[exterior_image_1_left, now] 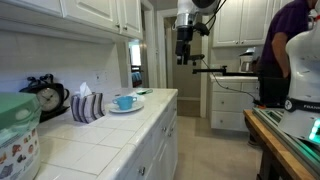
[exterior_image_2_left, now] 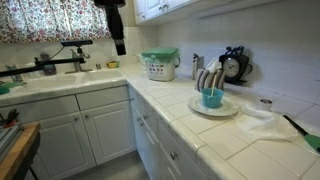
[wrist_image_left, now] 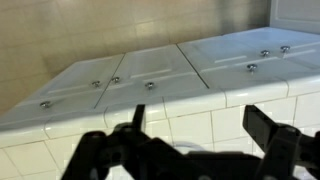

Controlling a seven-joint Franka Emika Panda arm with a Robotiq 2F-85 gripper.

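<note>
My gripper is open and empty, its black fingers (wrist_image_left: 264, 127) spread wide in the wrist view. It hangs high above the floor beside the counter, well clear of the objects there. A teal cup (exterior_image_1_left: 124, 102) rests on a white plate (exterior_image_2_left: 216, 108) on the tiled counter. Behind it stands a striped holder (exterior_image_1_left: 87, 106), with a dark clock (exterior_image_2_left: 236, 66) close by. Under the gripper, the wrist view has the counter edge and cabinet fronts, plus part of a white round rim (wrist_image_left: 188, 146), mostly hidden.
A white basket with a green top (exterior_image_2_left: 159, 64) stands farther along the counter. Crumpled clear plastic (exterior_image_2_left: 266, 124) and a green-ended utensil (exterior_image_2_left: 305, 135) lie near the plate. At the right, a person (exterior_image_1_left: 283, 40) stands partly out of view. Bare tiles lie between basket and plate.
</note>
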